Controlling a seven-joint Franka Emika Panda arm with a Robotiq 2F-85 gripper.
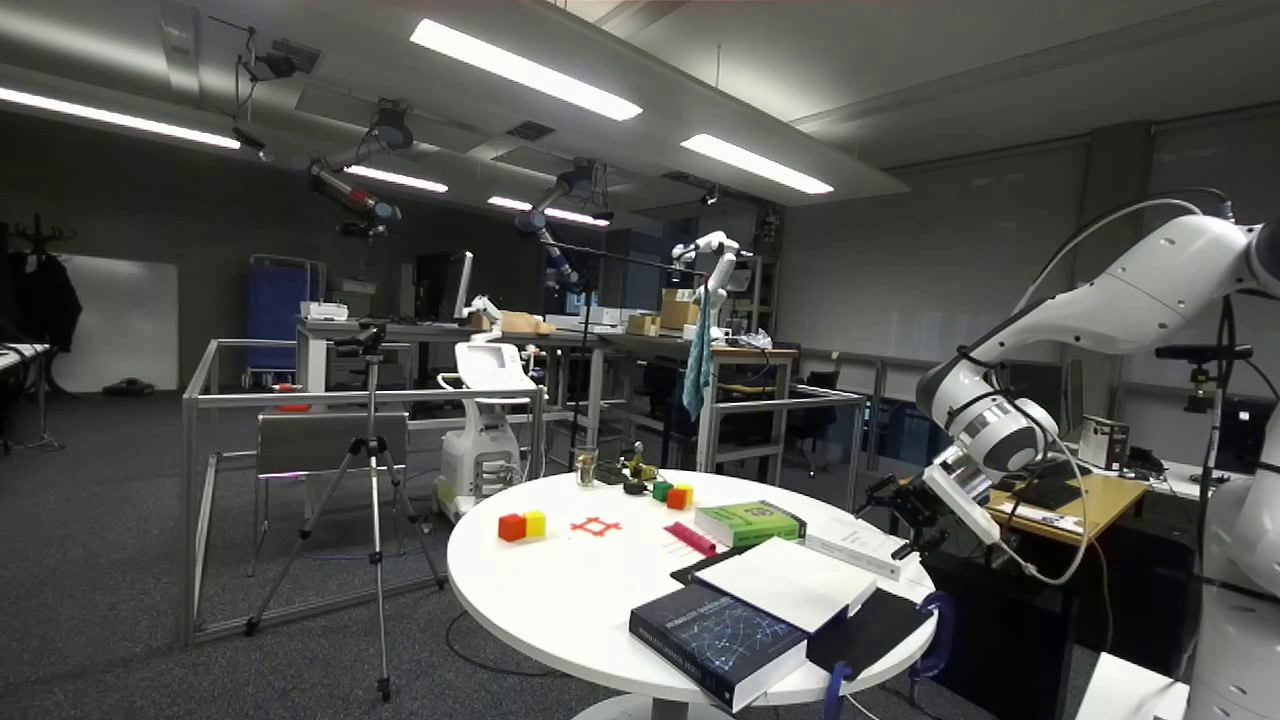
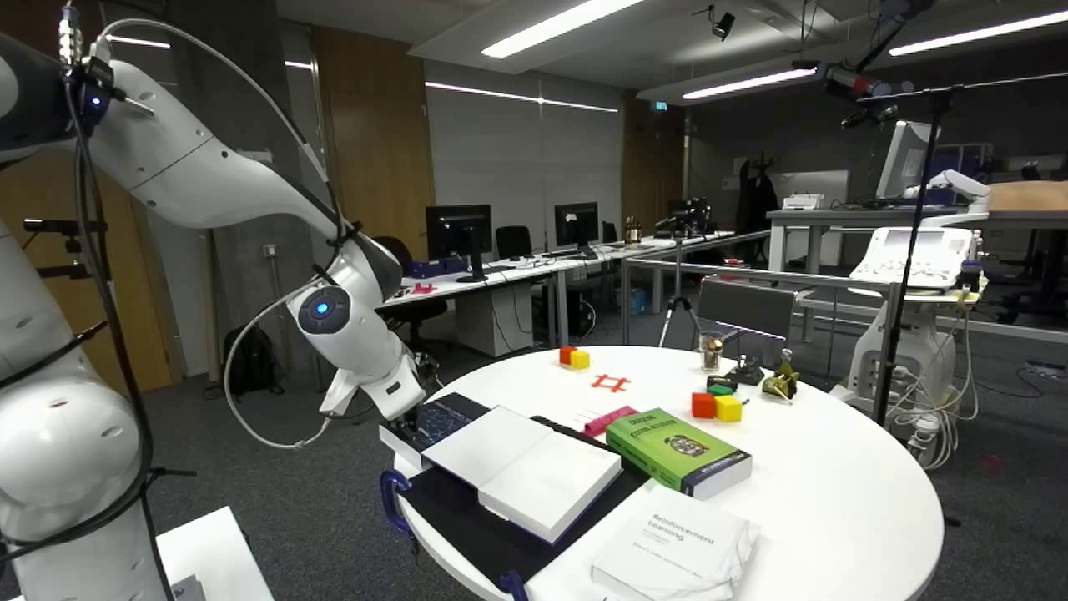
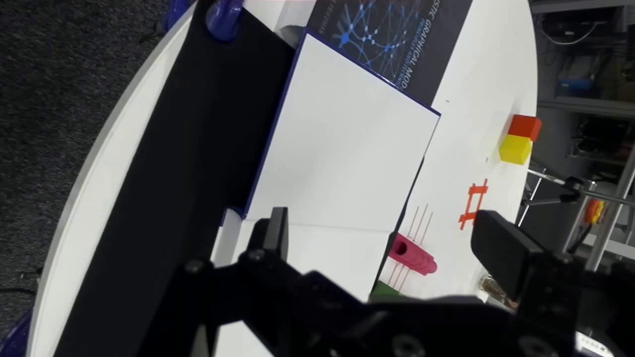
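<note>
My gripper is open, its two black fingers wide apart with nothing held between them. An open book with blank white pages [image 3: 342, 143] lies below, partly behind the near finger and gripper body in the wrist view. In exterior view 1 the gripper [image 1: 908, 516] hangs by the table's right edge, close to the white book [image 1: 857, 542]. A green book [image 2: 676, 446] lies beyond the open one. The dark blue book [image 1: 720, 636] sits at the open book's other side, partly covered by it in the wrist view.
The round white table [image 1: 564, 600] also bears a pink roll [image 2: 608, 420], an orange tape frame [image 2: 610, 382], red and yellow cubes [image 2: 715, 406], and a glass [image 2: 711, 351]. A black mat [image 3: 190, 148] and blue clamps [image 2: 395, 499] occupy the edge nearest the arm.
</note>
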